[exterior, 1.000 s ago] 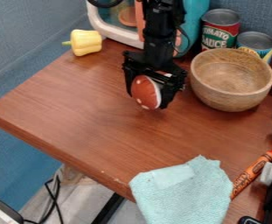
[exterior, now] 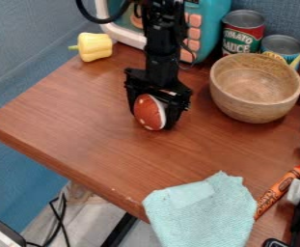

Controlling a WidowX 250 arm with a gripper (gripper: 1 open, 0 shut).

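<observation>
The black gripper (exterior: 157,98) reaches down from the top over the middle of the wooden table (exterior: 75,121). It is closed around a red and white round object (exterior: 150,113), which is low at the tabletop; whether it touches the wood I cannot tell. A wooden bowl (exterior: 256,89) stands just right of the gripper.
A yellow pepper (exterior: 92,45) lies at the back left. Cans (exterior: 242,34) and a teal toy (exterior: 206,24) stand behind. A light blue cloth (exterior: 198,207), an orange crayon-like stick (exterior: 279,196) and dark items line the front right. The left of the table is otherwise clear.
The gripper and the round object have moved slightly left and downward in the view over the last second.
</observation>
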